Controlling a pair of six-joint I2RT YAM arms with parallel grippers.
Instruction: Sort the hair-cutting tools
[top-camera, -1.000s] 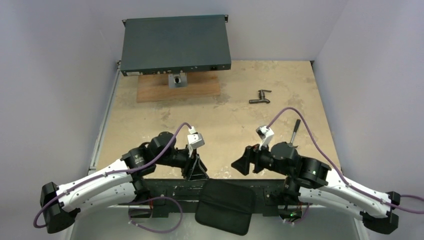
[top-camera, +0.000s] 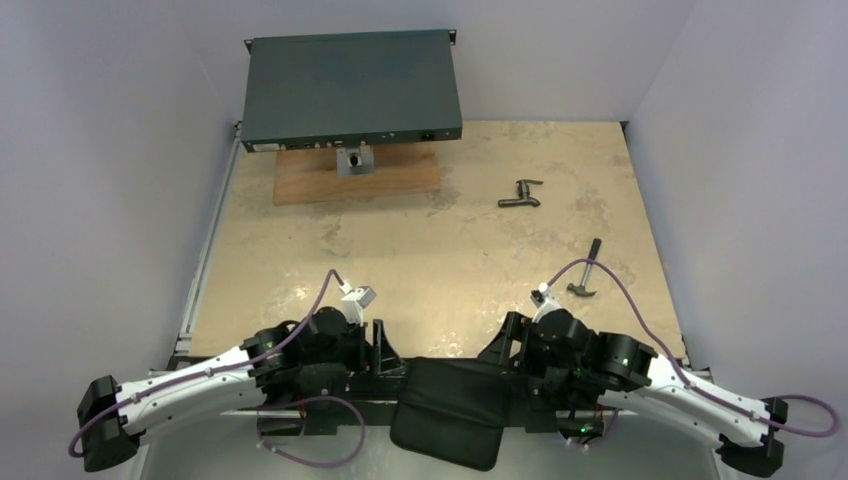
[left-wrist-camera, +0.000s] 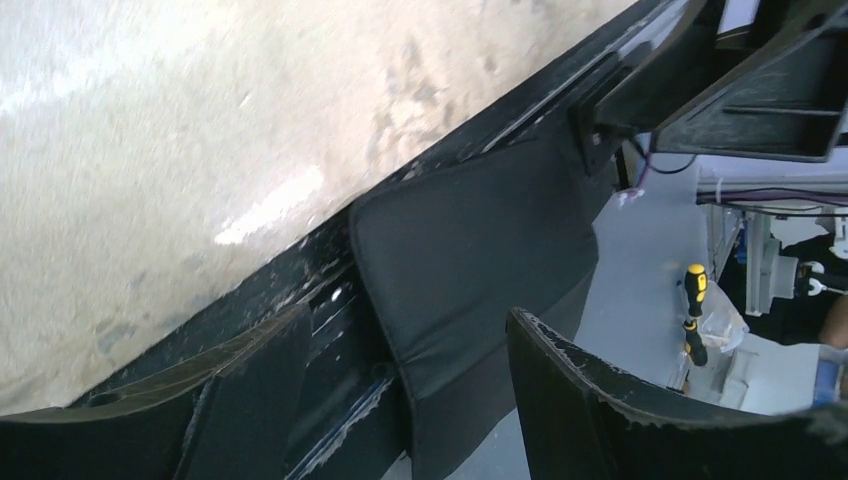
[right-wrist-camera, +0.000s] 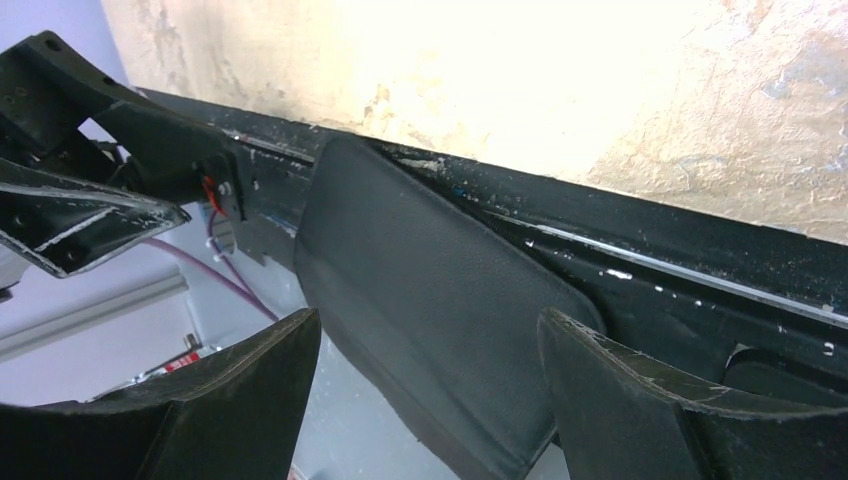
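No hair cutting tools are clearly seen; a dark folded case or mat (top-camera: 447, 410) lies at the front edge between the arms, also the black sheet (left-wrist-camera: 470, 260) below my grippers in both wrist views. My left gripper (top-camera: 383, 355) stands open at the front edge, nothing between its fingers. My right gripper (top-camera: 500, 345) is low beside the mat, its fingers apart with nothing between them.
A metal tap (top-camera: 519, 200) and a hammer (top-camera: 591, 262) lie on the board's right side. A dark flat device (top-camera: 350, 85) stands on a wooden base (top-camera: 410, 180) at the back. The middle is clear.
Both arms have drawn back toward the front edge over the last second; the right gripper moved right and down. The objects on the board have not moved.
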